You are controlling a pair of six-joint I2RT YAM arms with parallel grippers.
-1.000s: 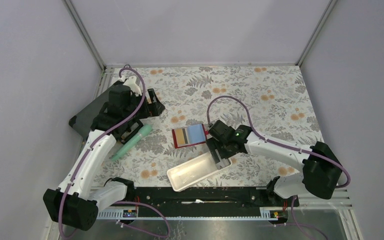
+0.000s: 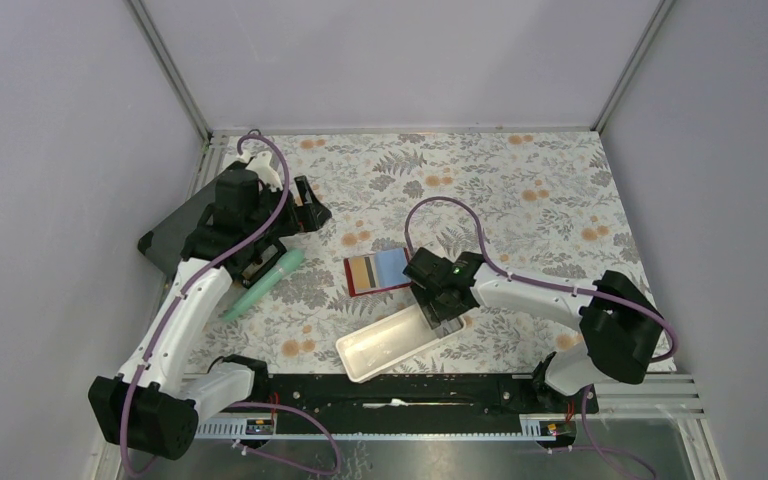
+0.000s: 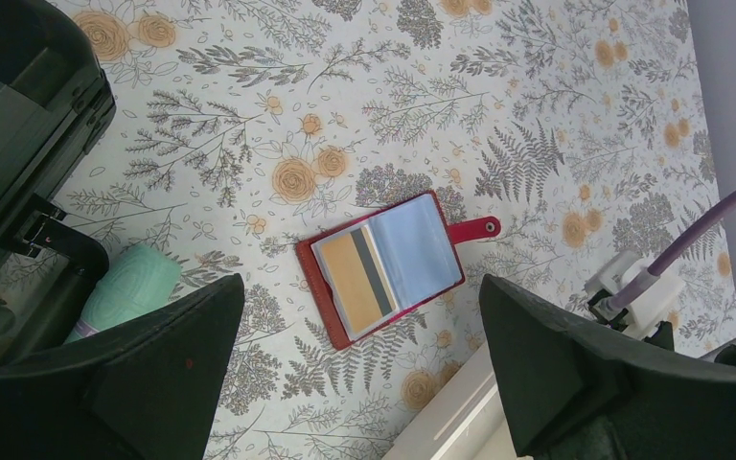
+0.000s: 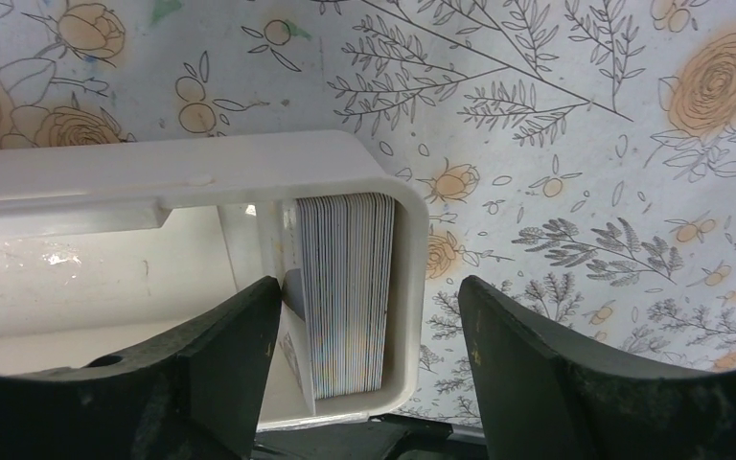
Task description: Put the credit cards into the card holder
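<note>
In the right wrist view a stack of credit cards stands on edge at one end of a white tray. My right gripper straddles that end, its fingers apart; the left finger is inside the tray beside the cards, the other outside the tray's end wall. A gap shows between the outer finger and the wall. The card holder, red with a strap, lies unfolded on the table, with a tan and dark card face and a pale blue one. My left gripper is open above it, empty.
A dark case stands at the left under my left arm, with a green roll beside it. The back and right of the flowered table are clear.
My right gripper has moved a little left and down over the tray's card end. The tray has just shifted slightly right. The left arm stays put.
</note>
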